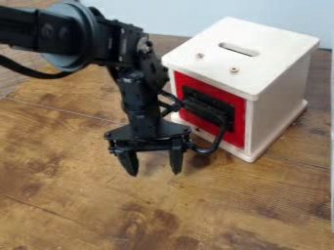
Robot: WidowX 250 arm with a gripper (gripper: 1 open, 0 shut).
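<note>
My black gripper (152, 163) points down over the wooden floor, open, its two fingers apart with nothing between them. It is in front and to the left of a pale box (271, 83), which has a slot and two small knobs on top. The box's near side carries a red panel (232, 131) with a dark looped handle on it, partly hidden behind the gripper.
The wooden floor (78, 205) is clear in front of and to the left of the gripper. A white wall (156, 12) runs behind the box, and a pale edge borders the far right.
</note>
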